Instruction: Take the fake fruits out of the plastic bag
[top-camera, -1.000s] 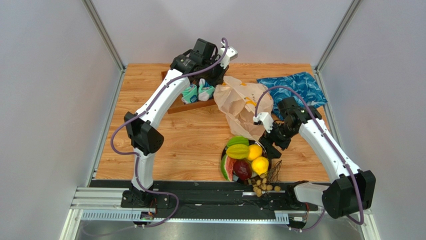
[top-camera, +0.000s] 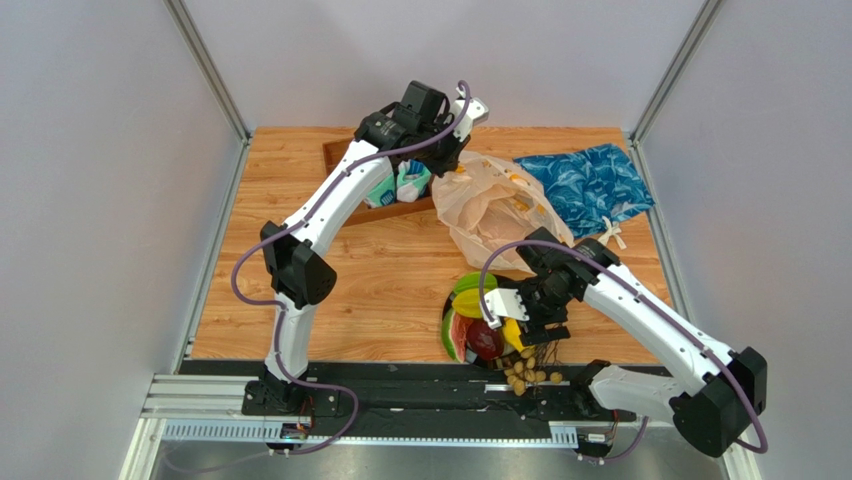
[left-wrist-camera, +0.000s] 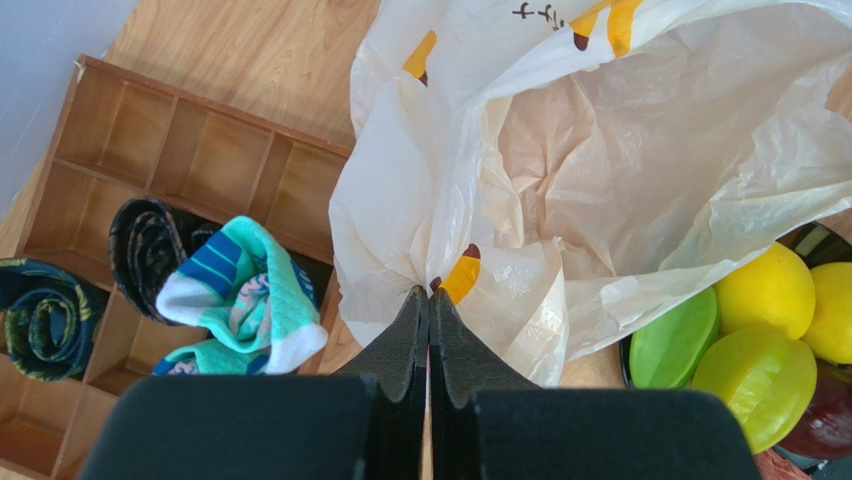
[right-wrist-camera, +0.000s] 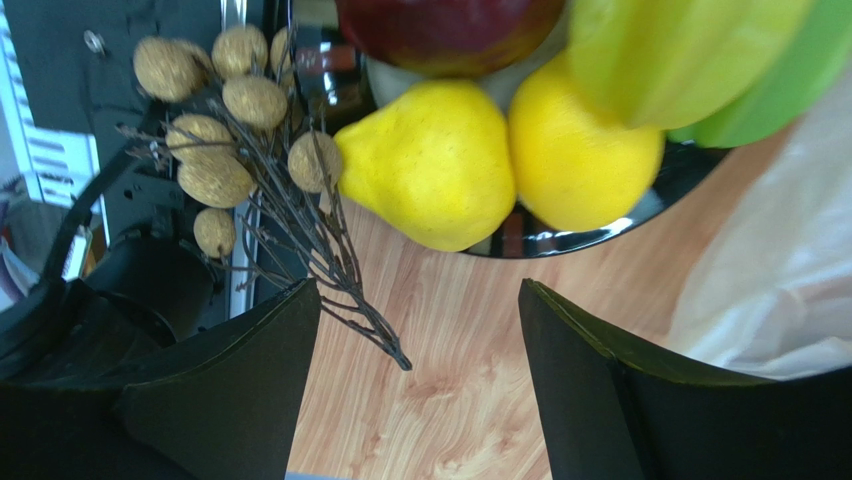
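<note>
A crinkled, pale plastic bag (left-wrist-camera: 660, 150) hangs at the back centre, its open mouth showing no fruit in the visible interior. My left gripper is shut at its edge, the plastic bunched at the fingertips. My right gripper stands open above the table beside the bowl, nothing between its fingers. The dark bowl (right-wrist-camera: 560, 240) holds fake fruits: a yellow pear (right-wrist-camera: 430, 165), a lemon (right-wrist-camera: 585, 160), green and yellow starfruit (left-wrist-camera: 750, 385), a dark red fruit (right-wrist-camera: 450, 25) and a watermelon slice (top-camera: 450, 335).
A wooden divided box (left-wrist-camera: 205, 150) with rolled socks stands behind at left. A blue patterned bag (top-camera: 585, 180) lies at back right. A twig bunch with brown balls (right-wrist-camera: 250, 100) hangs over the front edge beside the bowl. The table's front left is clear.
My right gripper has moved toward the front, over the bowl's right side. My left gripper has moved slightly right, and the bag has shifted and opened out with it.
</note>
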